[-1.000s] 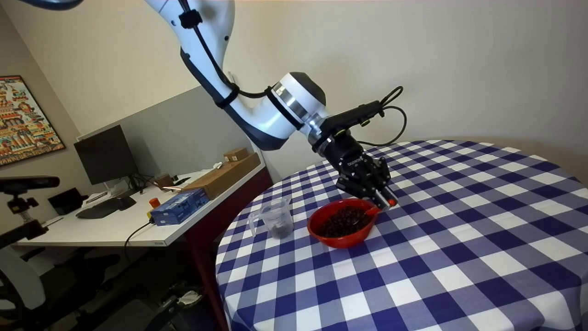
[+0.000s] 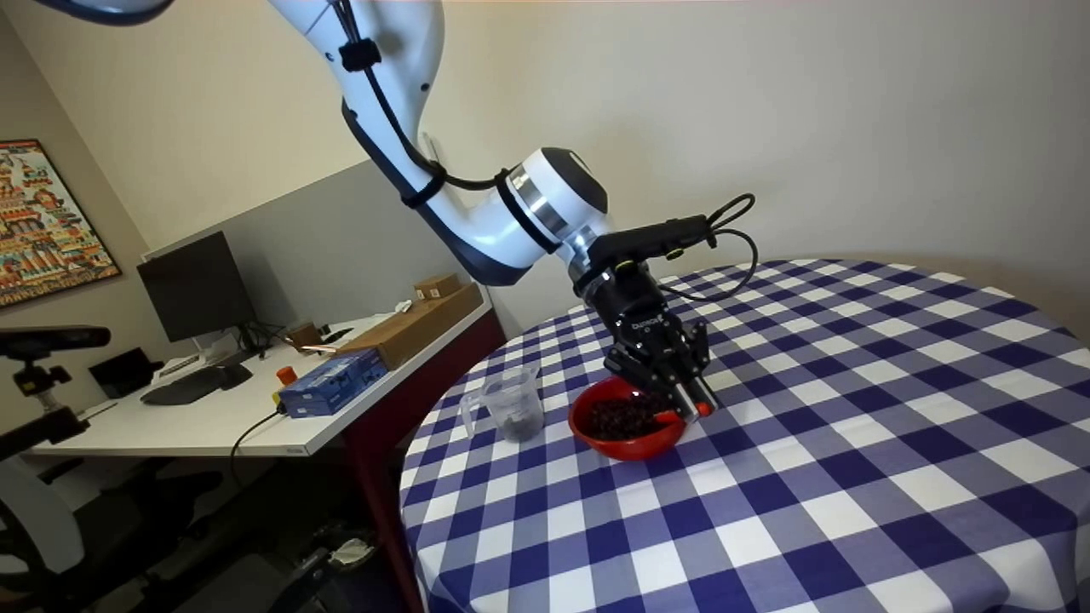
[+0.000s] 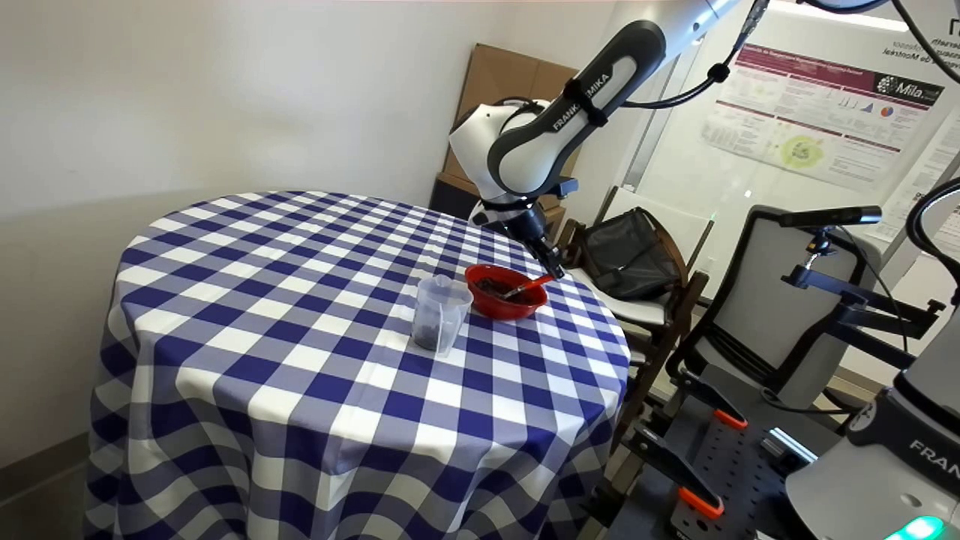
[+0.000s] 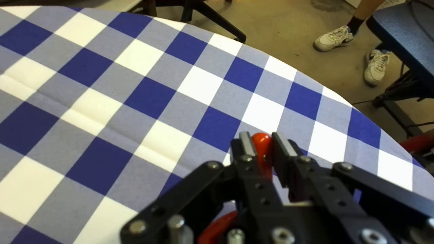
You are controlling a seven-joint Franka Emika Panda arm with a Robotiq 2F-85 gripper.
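Note:
A red bowl [image 2: 625, 449] of dark bean-like pieces [image 2: 620, 417] stands on the checkered table. My gripper is shut on the red handle [image 4: 262, 142] of a spoon, whose rounded tip pokes up between the fingers. In exterior view 2 the spoon [image 3: 529, 285] slants down from the gripper [image 3: 556, 273] into the bowl [image 3: 506, 310], its lower end among the pieces. My gripper [image 2: 697, 400] is tilted over the bowl's rim. Beside the bowl sits a clear measuring jug [image 3: 441, 315] with something dark at its bottom.
The blue and white checkered tablecloth [image 2: 869, 439] is bare over most of the table. A white desk [image 2: 255, 429] with a blue box [image 2: 334, 383] stands to the left in exterior view 1. Chairs are past the table edge.
My gripper has come down and slightly left in exterior view 1, still holding the spoon, and now covers more of the bowl. The bowl and jug stand about where they were.

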